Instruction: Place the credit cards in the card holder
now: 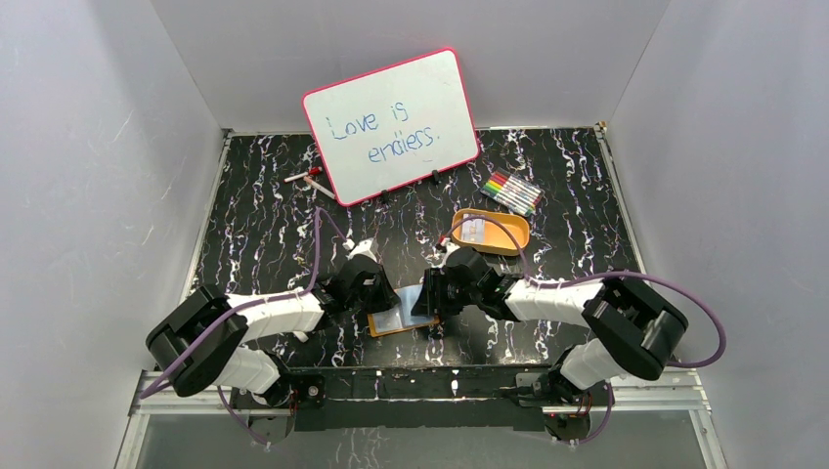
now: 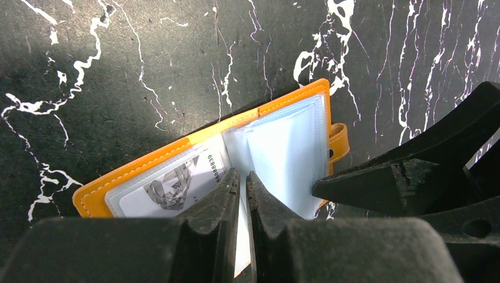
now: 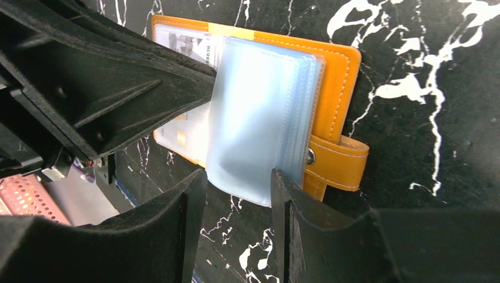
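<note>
The orange card holder (image 1: pixel 402 327) lies opened out near the table's front, between both grippers. Its clear sleeve on one side holds a card with a grey picture (image 2: pixel 171 187); pale blue sleeve pages (image 3: pixel 253 112) cover the other side. My left gripper is over the middle of the holder, fingertips at the edge of the blue pages, a narrow gap between them. Wider apart, the fingers of my right gripper stand at the pages' near edge; nothing shows gripped there. A pale card (image 1: pixel 473 231) lies in the orange tray (image 1: pixel 509 250) behind the right arm.
The whiteboard (image 1: pixel 391 127) stands at the back, with loose markers (image 1: pixel 304 174) to its left. A pack of coloured markers (image 1: pixel 512 191) lies right of it. Free table is left and right of the arms. A strap with a snap (image 3: pixel 339 162) sticks out from the holder.
</note>
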